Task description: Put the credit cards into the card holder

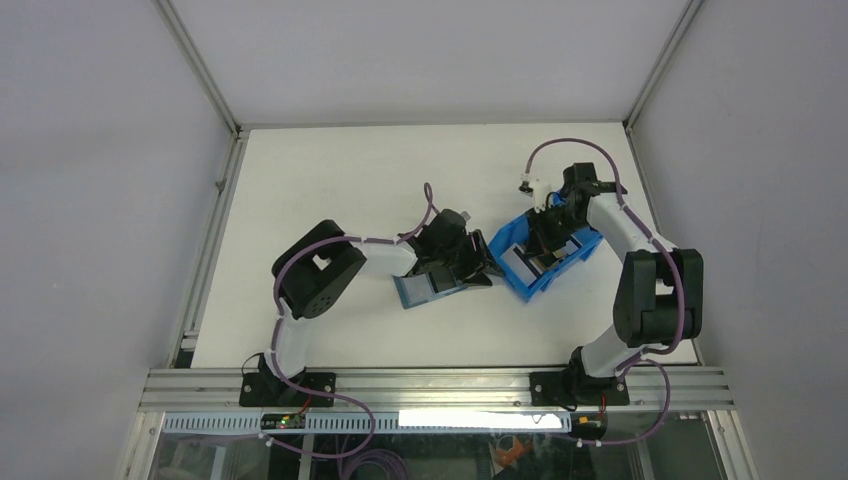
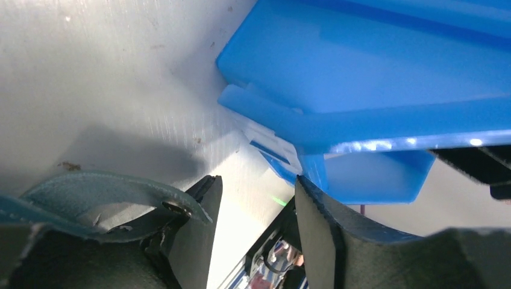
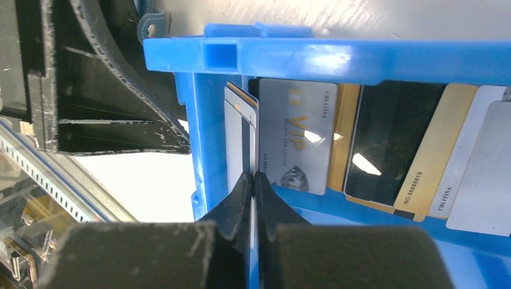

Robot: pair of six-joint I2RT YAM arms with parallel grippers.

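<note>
The card holder (image 1: 416,290), blue-grey with pale and dark panels, lies open on the table partly under my left arm. Its curved strap (image 2: 108,180) shows beside the left finger. My left gripper is part open beside the blue basket, nothing visible between its fingers. Inside the basket (image 3: 361,57), overlapping credit cards lie in a row: a silver VIP card (image 3: 295,129), a black card (image 3: 391,135), gold and white ones. My right gripper is shut on the thin edge of a white card (image 3: 236,135), standing tilted at the basket's end wall.
Close to the basket's left end, the left gripper's black body (image 3: 114,90) stands near my right gripper. Bare white table (image 1: 330,180) spreads out behind and left of the arms, and also in front of the basket.
</note>
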